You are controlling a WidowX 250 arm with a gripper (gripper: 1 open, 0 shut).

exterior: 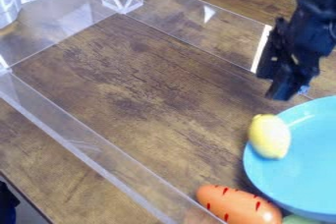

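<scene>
A yellow lemon-like object (269, 137) rests on the left rim area of the blue plate (305, 174) at the right. My black gripper (286, 83) hangs above and behind the plate, apart from the yellow object; its fingers are dark and blurred, so how far they are parted is unclear. An orange toy carrot (237, 204) lies at the bottom, left of the plate.
Clear acrylic walls (79, 149) border the wooden surface (144, 90), whose middle and left are bare. A green item (300, 219) shows at the bottom right edge, partly hidden.
</scene>
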